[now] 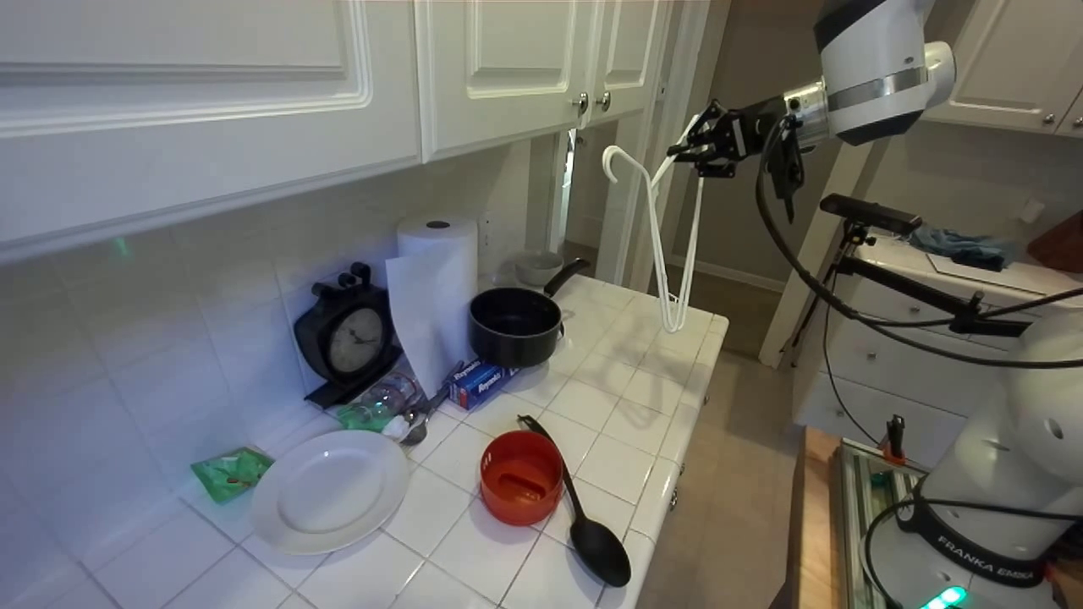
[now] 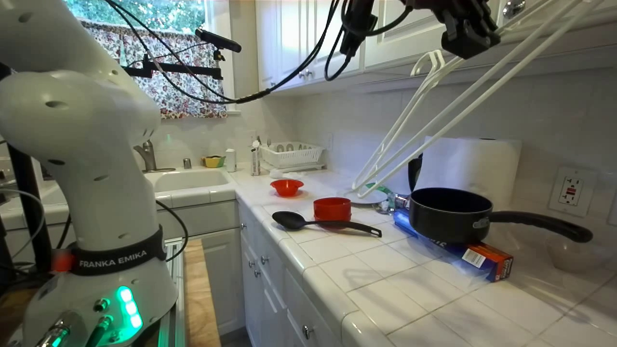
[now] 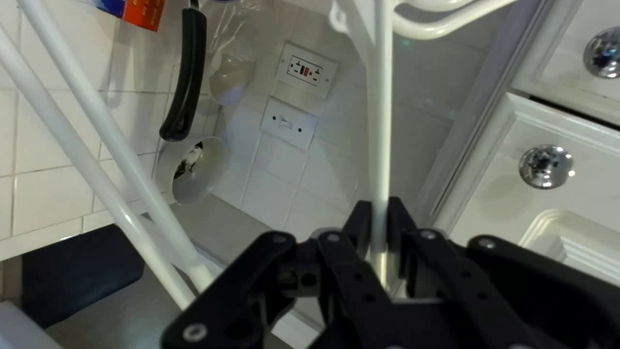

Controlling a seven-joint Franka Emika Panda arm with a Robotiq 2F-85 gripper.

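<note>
White plastic hangers, apparently two nested together (image 3: pixel 381 116), hang from my gripper (image 1: pixel 678 154), which is shut on one side of them. In the wrist view a white bar runs upright between the black fingertips, and two more bars slant across the left side. The hooks (image 1: pixel 610 162) point toward the upper cabinets in the first exterior view. The hangers' long lower end dangles in the air above the right part of the counter, near its end. In the second exterior view the gripper (image 2: pixel 471 43) sits at the top edge, close to the cabinets.
White upper cabinets (image 1: pixel 508 71) with round knobs (image 3: pixel 546 166) are close to the gripper. On the tiled counter (image 1: pixel 619 406) stand a black pot (image 1: pixel 514 330), paper towel roll (image 1: pixel 438 294), red bowl (image 1: pixel 520 479), black spoon (image 1: pixel 599 551) and white plate (image 1: pixel 330 492). The counter's right end is clear except for a bowl and the black pot near the wall.
</note>
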